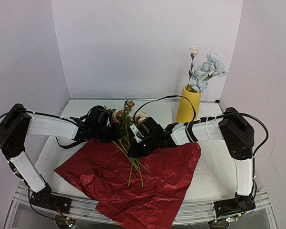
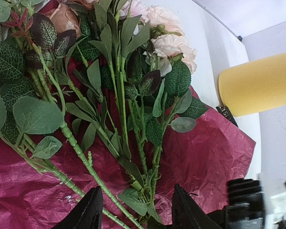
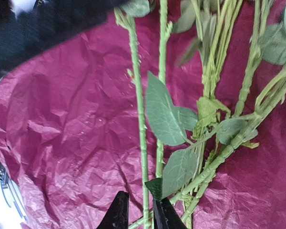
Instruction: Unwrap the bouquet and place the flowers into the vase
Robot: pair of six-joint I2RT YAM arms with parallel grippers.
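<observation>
Several flowers lie in a loose bunch (image 2: 128,76) on red wrapping (image 1: 128,191), with pink and peach blooms toward the back. Their green stems (image 1: 142,167) cross toward the front. Over the leafy part, my left gripper stands open, its fingers apart and stems running between and beneath them. Lower on the bunch is my right gripper, its fingers part open with a stem (image 3: 144,157) passing between them; no firm grip shows. The yellow vase (image 1: 188,107) stands upright at the back right, holding a white rose (image 1: 194,50) and pale blue flowers (image 1: 205,71).
The two arms nearly meet over the bunch. The right arm's cable (image 1: 169,97) loops up in front of the vase. White tabletop (image 1: 212,176) is clear at the right. Walls close in the back and sides.
</observation>
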